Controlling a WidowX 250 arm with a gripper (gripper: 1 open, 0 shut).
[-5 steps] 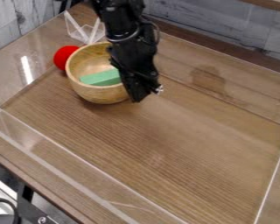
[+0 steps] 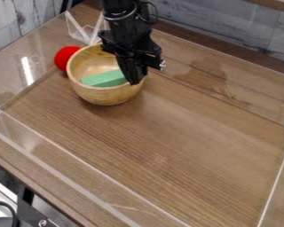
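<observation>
A black robot arm (image 2: 128, 27) reaches down from the top over a light wooden bowl (image 2: 106, 93) at the upper left of the table. The bowl holds a light green block (image 2: 100, 78). The gripper (image 2: 142, 66) is at the bowl's right rim; its fingers are dark and small, and whether anything is between them is hard to make out.
A red round object (image 2: 68, 57) lies just left of the bowl, partly behind it. Clear plastic or strips sit behind that. The wooden table (image 2: 192, 151) is bare to the right and front.
The arm and gripper have moved up and back, away from the front of the table. The bowl looks to have shifted little, if at all.
</observation>
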